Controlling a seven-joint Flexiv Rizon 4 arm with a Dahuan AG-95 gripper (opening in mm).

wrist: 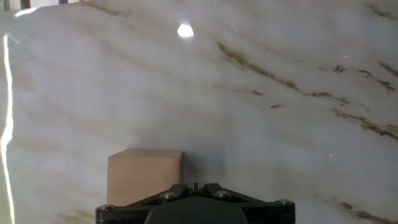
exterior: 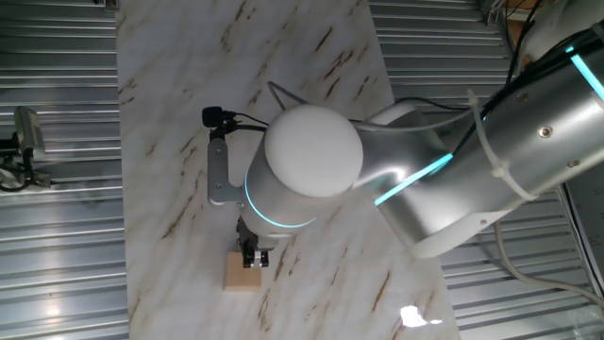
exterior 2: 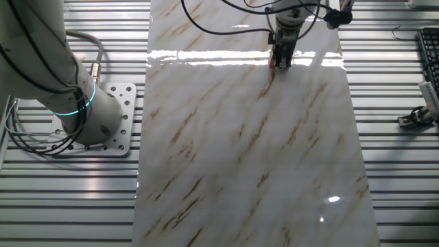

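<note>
A plain tan wooden block rests on the marble-patterned board, partly covered by my gripper in exterior view 1. The wrist view has the block at lower left, beside the black gripper, whose fingers meet near the middle with nothing visible between them. Whether they touch the block is hard to tell. In exterior view 2 the gripper points down at the far end of the board, largely hiding the block.
The marble board is otherwise clear, with bright reflections on it. Ribbed metal decking runs along both sides. A small camera on a stand is at the left in exterior view 1, and a keyboard lies at the right edge in exterior view 2.
</note>
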